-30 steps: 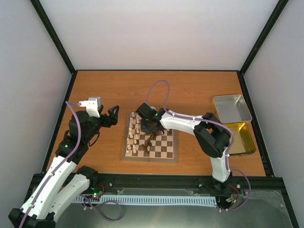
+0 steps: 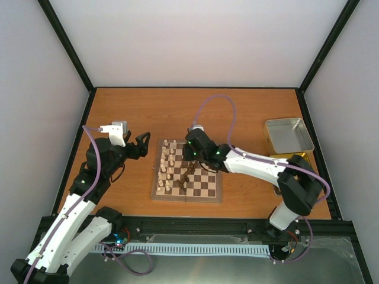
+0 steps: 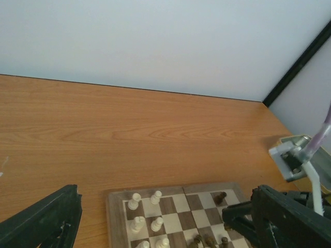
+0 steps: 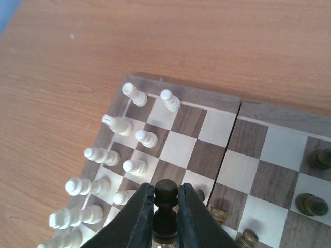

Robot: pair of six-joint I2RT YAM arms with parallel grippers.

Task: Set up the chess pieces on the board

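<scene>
The chessboard [image 2: 207, 192] lies mid-table. White pieces [image 4: 134, 166] stand along its left part; several dark pieces [image 2: 183, 183] lie near the middle, some on their sides, and others [image 4: 312, 204] stand on the right in the right wrist view. My right gripper is shut on a dark chess piece [image 4: 165, 227], held upright over the board. My left gripper [image 2: 142, 142] hangs open left of the board; in the left wrist view nothing is between its fingers.
A silver tray [image 2: 290, 136] and a gold tray [image 2: 305, 160], partly hidden by the right arm, sit at the table's right. The back of the table is clear.
My right arm has swung rightward, its gripper moving right over the board and its elbow toward the trays. The left arm has not moved.
</scene>
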